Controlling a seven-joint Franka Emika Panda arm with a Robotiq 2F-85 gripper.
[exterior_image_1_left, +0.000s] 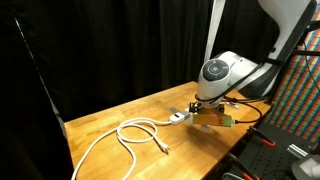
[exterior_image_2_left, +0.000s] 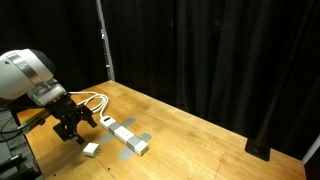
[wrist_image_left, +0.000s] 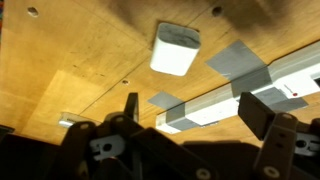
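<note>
A small white block (wrist_image_left: 175, 50) with a grey end lies on the wooden table, ahead of my gripper in the wrist view. My gripper is open, and its dark fingers (wrist_image_left: 131, 107) stand wide apart with nothing held between them. Below the block runs a white power strip (wrist_image_left: 222, 104), crossed by grey tape. Exterior view 2 has the block (exterior_image_2_left: 91, 149) on the table just in front of the arm, apart from the power strip (exterior_image_2_left: 126, 137). In exterior view 1 the arm hides the block.
A white cord (exterior_image_1_left: 123, 132) curls over the table's left part and has a plug (exterior_image_1_left: 163, 147) at one end. Grey tape patches (wrist_image_left: 234, 60) lie beside the strip. Exterior view 2 shows wide bare tabletop (exterior_image_2_left: 210, 145) to the right.
</note>
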